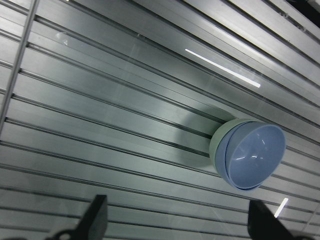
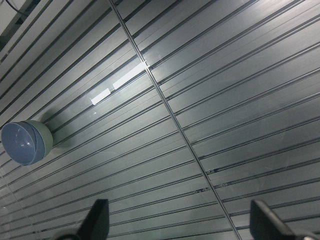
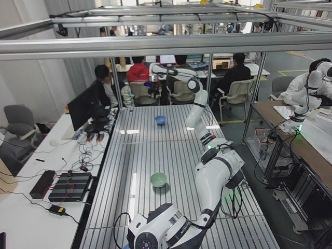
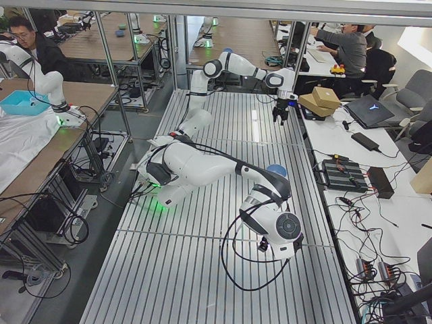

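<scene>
In the left wrist view, blue bowls (image 1: 255, 155) sit nested in a green bowl (image 1: 220, 137); the right wrist view also shows a blue (image 2: 17, 142) and green (image 2: 44, 132) stack. The camera left view instead shows a blue bowl (image 3: 160, 119) and green bowl (image 3: 158, 180) apart. In the camera right view a blue bowl (image 4: 277, 169) is partly behind an arm. My left gripper and right gripper are open over the slatted table, empty, with the bowls off to the side.
The slatted table (image 4: 169, 270) is mostly clear. Both arms are mounted along one long side. A white desk (image 4: 371, 229) with electronics and cables runs along the other. Aluminium frame bars cross overhead.
</scene>
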